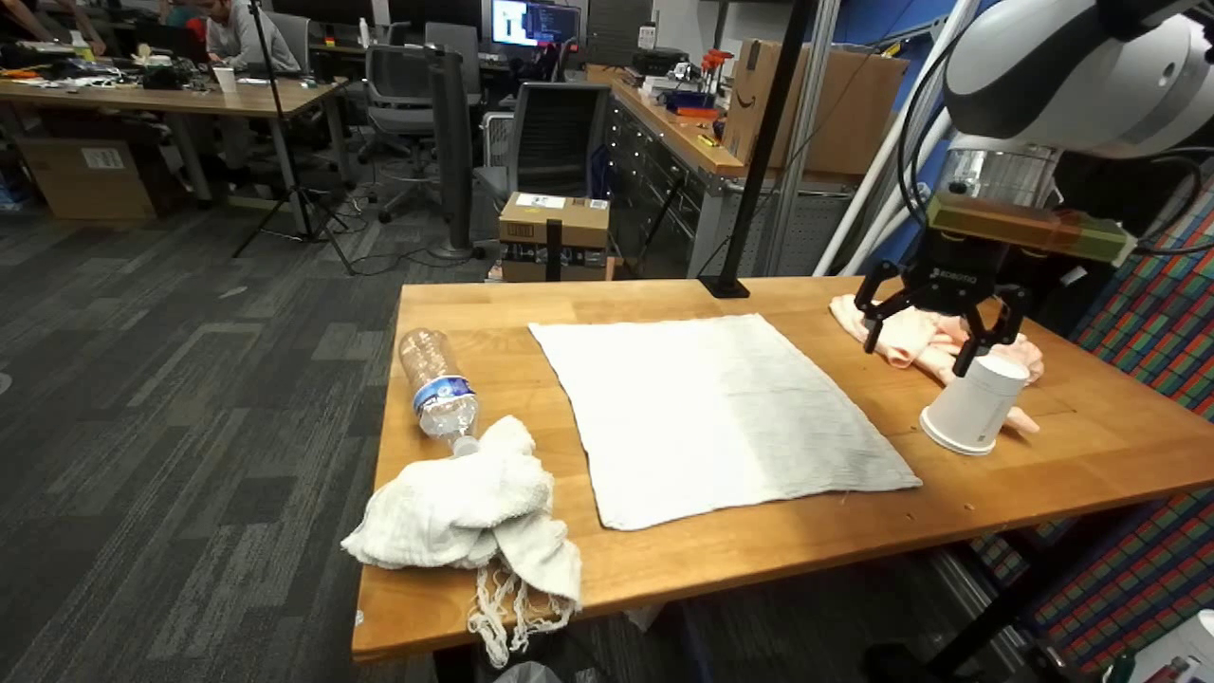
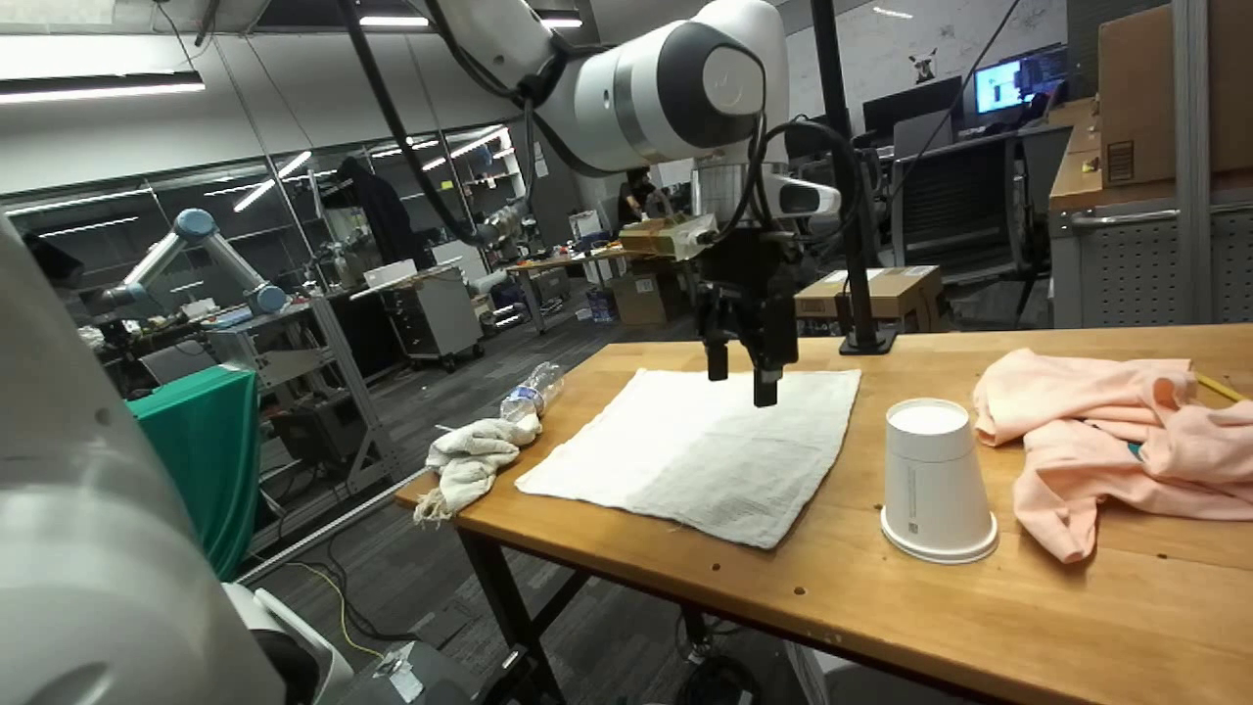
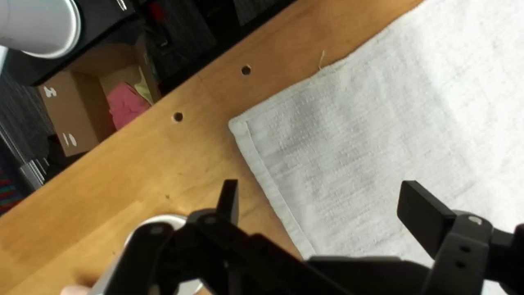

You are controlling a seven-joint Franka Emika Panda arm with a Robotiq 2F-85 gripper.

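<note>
Above the table, my gripper (image 1: 919,351) stands open with nothing between its fingers. In exterior view 2 the gripper (image 2: 742,386) hangs over the white cloth (image 2: 705,446), clear of its surface. The wrist view has the near corner of that cloth (image 3: 344,157) below and between the spread fingers. A white paper cup (image 2: 936,488) stands upside down on the bare wood beside the cloth. In the wrist view the cup (image 3: 164,219) is mostly hidden behind one finger.
Peach fabric (image 2: 1110,435) lies crumpled beyond the cup. At the table's far end from the cup are a clear plastic bottle (image 1: 438,381) on its side and a bunched cream towel (image 1: 472,501). A black post (image 1: 725,285) rises from the back edge.
</note>
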